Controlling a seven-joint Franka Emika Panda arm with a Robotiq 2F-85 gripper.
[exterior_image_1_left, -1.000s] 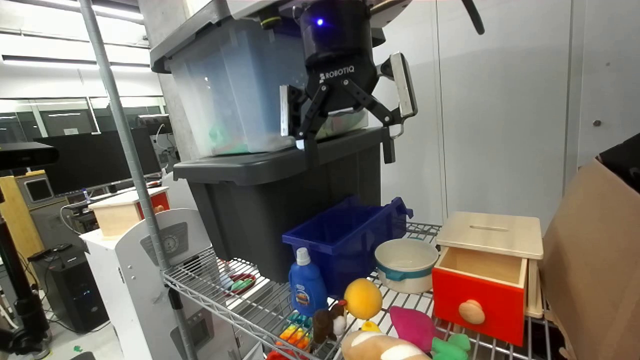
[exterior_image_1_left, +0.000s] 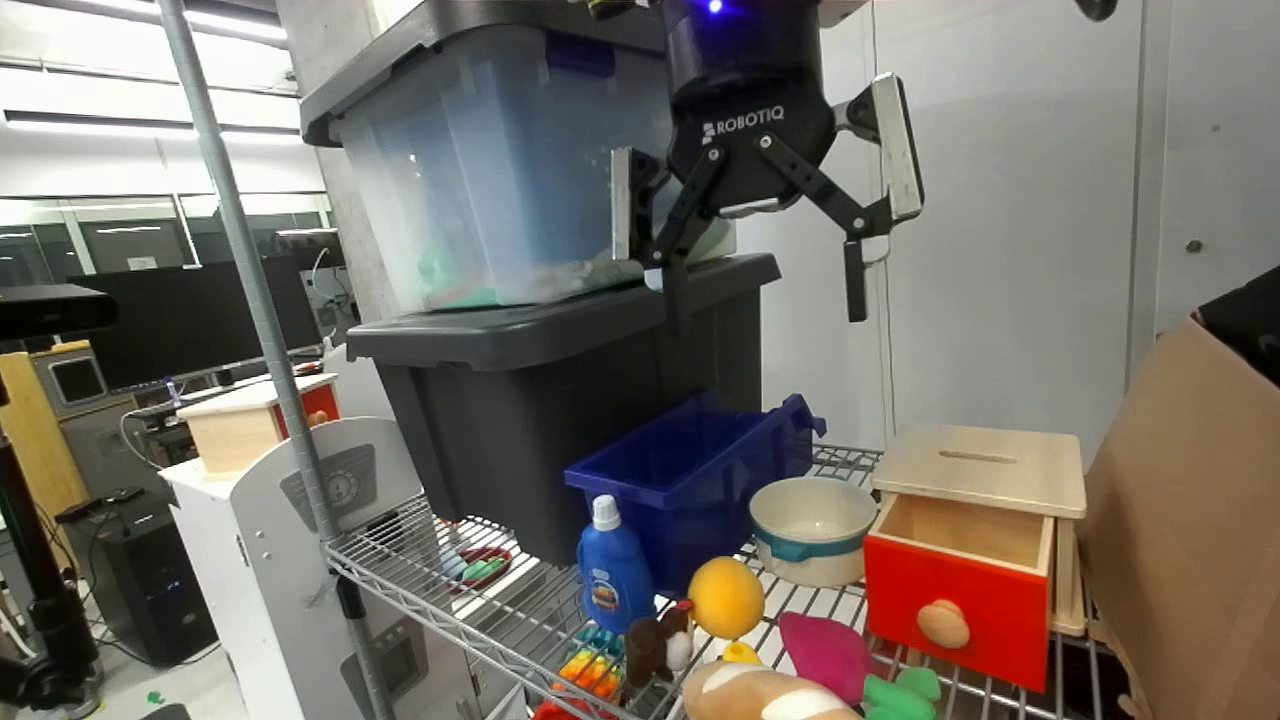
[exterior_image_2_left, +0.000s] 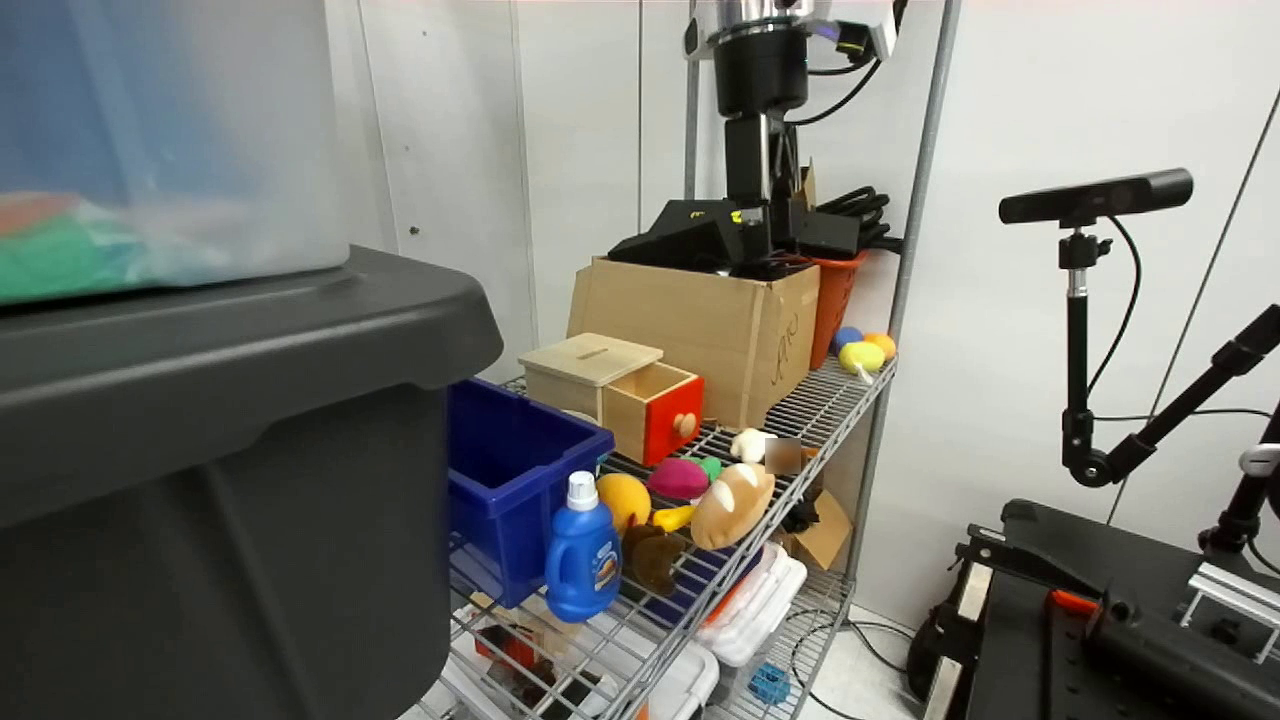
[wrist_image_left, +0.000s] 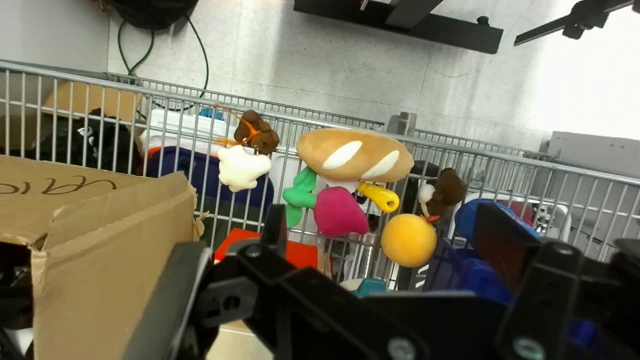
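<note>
High above the wire shelf, my gripper (exterior_image_1_left: 768, 294) stands open, its fingers wide apart with nothing between them. Below it sit a blue bin (exterior_image_1_left: 672, 468), a cream pot (exterior_image_1_left: 813, 510) with a teal band, and a wooden box whose red-fronted drawer (exterior_image_1_left: 960, 588) is pulled out. In the wrist view, a plush bread loaf (wrist_image_left: 354, 156), a magenta-and-green plush (wrist_image_left: 339, 211), an orange ball (wrist_image_left: 409, 240), a white star-shaped plush (wrist_image_left: 241, 168) and a yellow toy (wrist_image_left: 379, 196) lie near the shelf's front edge. The blue detergent bottle (exterior_image_2_left: 584, 552) is upright beside the bin.
Large lidded storage bins (exterior_image_1_left: 540, 324) are stacked on one side of the shelf. A cardboard box (exterior_image_2_left: 696, 324) stands at the other end, beside the wooden box (exterior_image_2_left: 588, 372). The shelf's front rail (wrist_image_left: 510, 157) borders open floor. Air around the gripper is fairly clear.
In exterior view 1, my gripper has shifted right and slightly up, away from the stacked bins. It is open in both frames. The objects on the shelf have not moved.
</note>
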